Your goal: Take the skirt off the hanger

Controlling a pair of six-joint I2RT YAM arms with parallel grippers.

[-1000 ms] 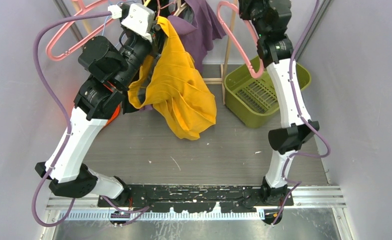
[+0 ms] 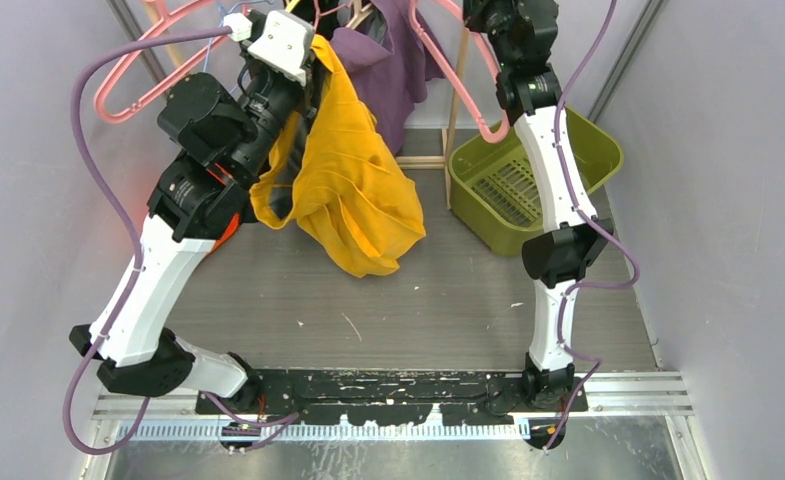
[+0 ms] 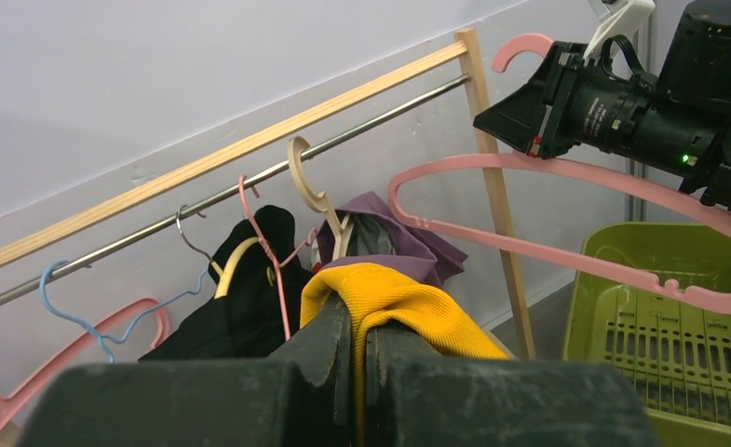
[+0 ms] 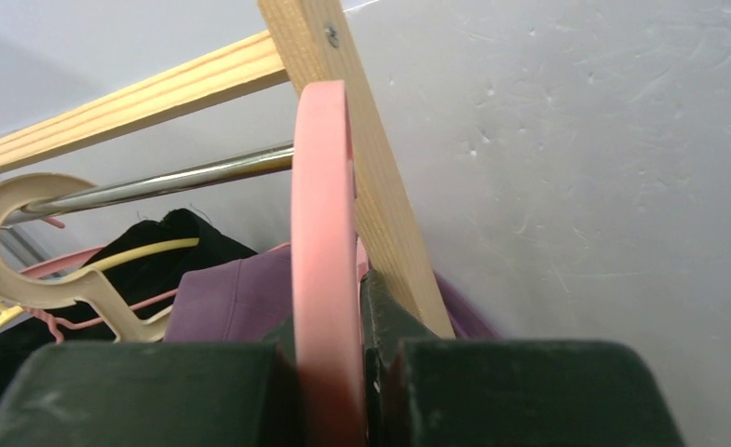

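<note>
The mustard-yellow skirt (image 2: 358,190) hangs from my left gripper, which is shut on its waistband; a fold of yellow cloth shows between the fingers in the left wrist view. Its lower part dangles free above the floor. A pink hanger (image 3: 529,244), bare of cloth, is held up on the right side by my right gripper, shut on its upper bar near the hook. In the right wrist view the same pink hanger (image 4: 326,261) runs edge-on between the fingers. Skirt and hanger are apart.
A wooden rack with a metal rail (image 3: 380,124) bears a beige hanger (image 3: 317,191), a purple garment (image 2: 393,70), a black garment (image 3: 250,298) and several other hangers. Below my right arm stands a green basket (image 2: 466,215). Open floor (image 2: 368,325) lies in front.
The right arm and pink hanger have shifted left towards the rack over the last second. The skirt swings while the left gripper shifts slightly, keeping its hold.
</note>
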